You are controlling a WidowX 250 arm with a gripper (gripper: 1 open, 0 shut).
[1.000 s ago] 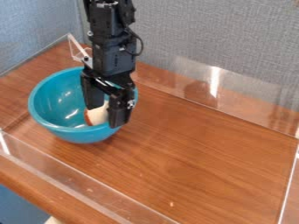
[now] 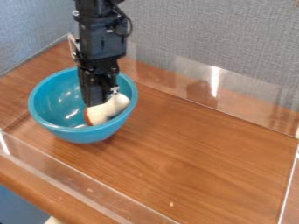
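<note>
A turquoise bowl (image 2: 54,110) sits at the left of the wooden table. Inside, toward its right side, lies a pale cream object with an orange-brown end (image 2: 107,108). My black gripper (image 2: 103,94) reaches down into the bowl just above that object. It looks shut, with nothing seen between its fingers; its tips are partly hard to make out.
The wooden table (image 2: 198,166) is clear to the right and in front of the bowl. Clear low panels edge it at the back and front left, with a grey textured wall behind.
My gripper has drawn upward and narrowed from a wider spread of its fingers, uncovering more of the pale object in the bowl.
</note>
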